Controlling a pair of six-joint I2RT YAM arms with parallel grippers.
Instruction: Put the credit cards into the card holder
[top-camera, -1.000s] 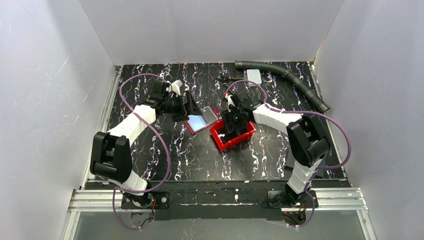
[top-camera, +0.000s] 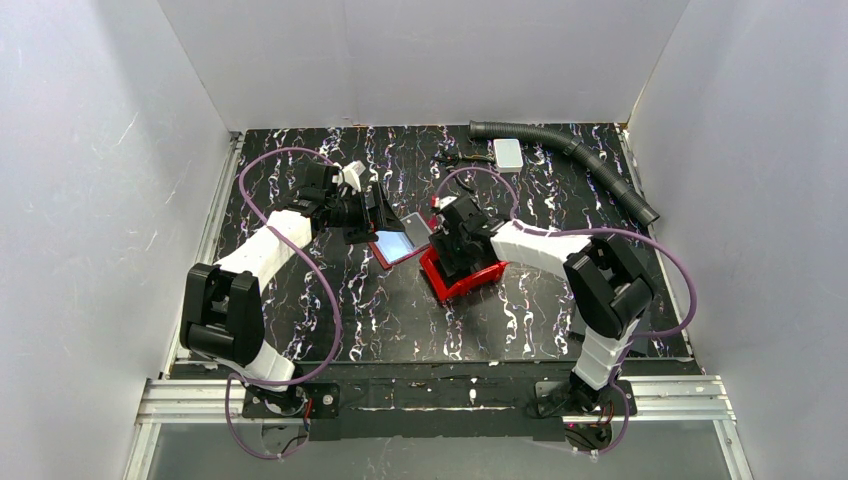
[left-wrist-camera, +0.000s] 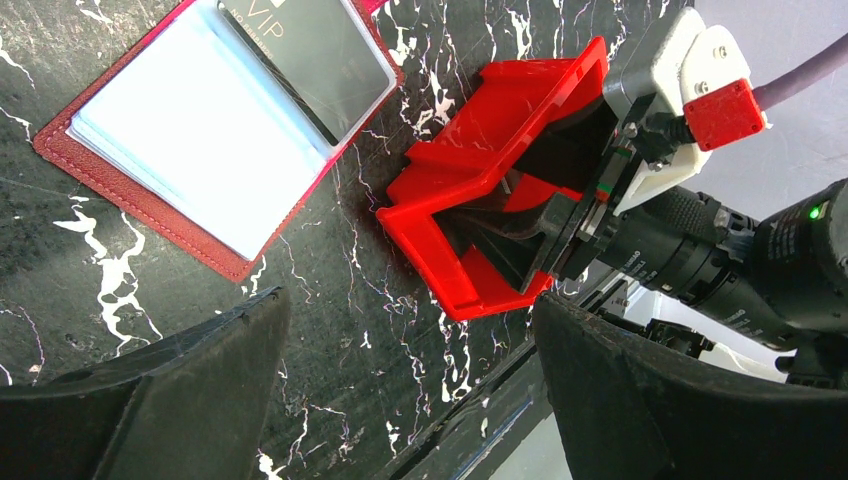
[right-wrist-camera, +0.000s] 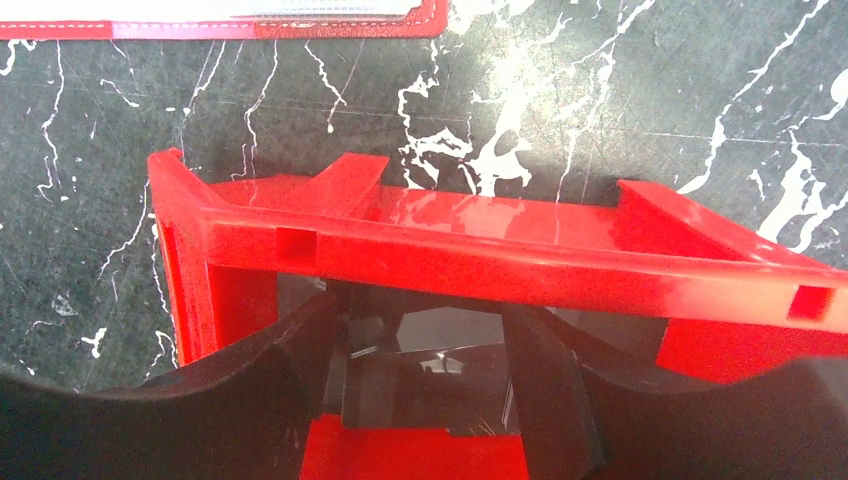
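Note:
My right gripper reaches down inside the red tray (right-wrist-camera: 460, 255), its fingers part open around dark glossy cards lying in it; whether they touch is unclear. In the left wrist view the same tray (left-wrist-camera: 440, 160) is right of a red leather card holder (left-wrist-camera: 150, 220), which holds a light blue-white pad and a dark grey card (left-wrist-camera: 325, 60) lettered VIP. My left gripper stands open above the table, left of the tray, with nothing between its fingers.
A black corrugated tube (top-camera: 560, 140), a small white block (top-camera: 507, 153) and dark cables lie at the back right. The front of the marble table (top-camera: 380, 320) is clear except for a grey object at the right, under the right arm.
My right gripper has shifted slightly left and toward the front within the tray over the last second. The left arm has not moved.

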